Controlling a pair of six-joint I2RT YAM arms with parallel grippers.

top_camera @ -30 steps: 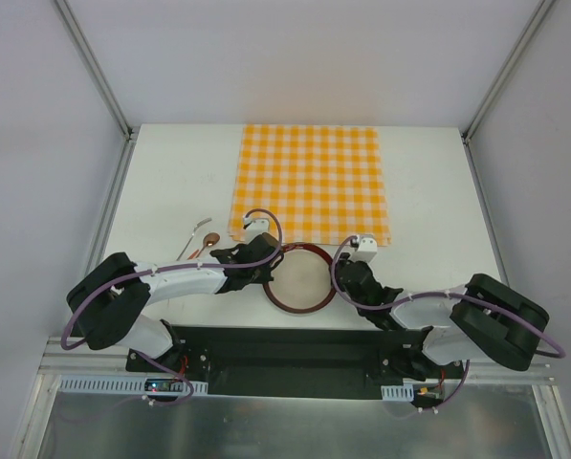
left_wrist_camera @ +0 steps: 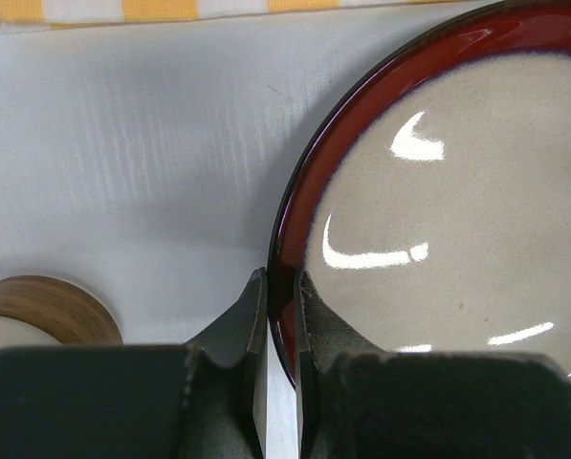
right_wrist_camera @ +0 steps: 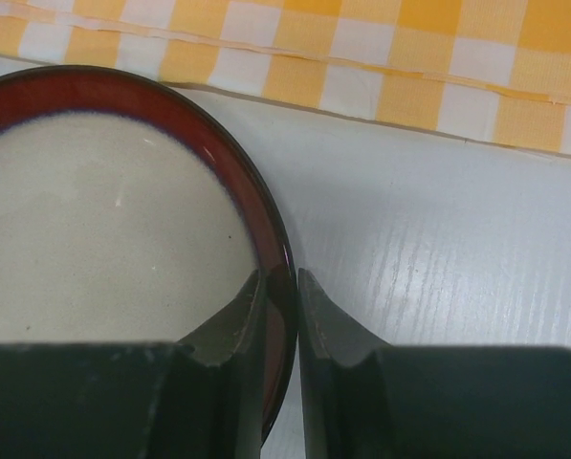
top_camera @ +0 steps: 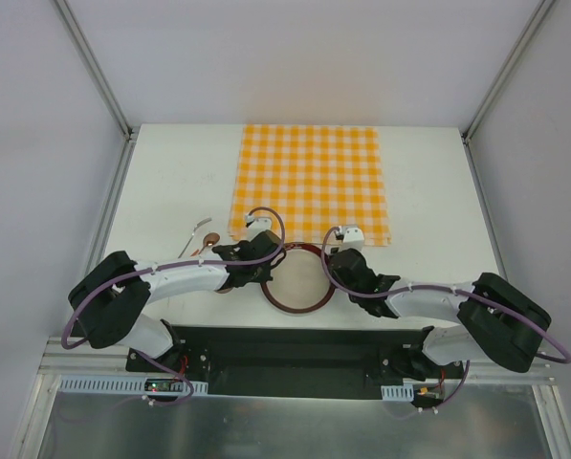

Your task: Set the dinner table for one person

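A cream plate with a dark red rim [top_camera: 297, 308] lies on the white table, just in front of an orange checked cloth [top_camera: 310, 177]. My left gripper is at the plate's left rim, fingertips close together on either side of or against it; my right gripper is likewise at the right rim, its fingertips nearly together. Whether either grips the rim is unclear. A spoon [top_camera: 210, 239] and a thin metal utensil [top_camera: 194, 232] lie left of the plate, partly hidden by the left arm.
A round wood-edged item [left_wrist_camera: 70, 311] sits left of the plate. The table [top_camera: 428, 191] is clear right of the cloth and at the back left.
My right gripper has shifted slightly to the left and toward the back at the plate's rim. The left gripper and plate look nearly unchanged.
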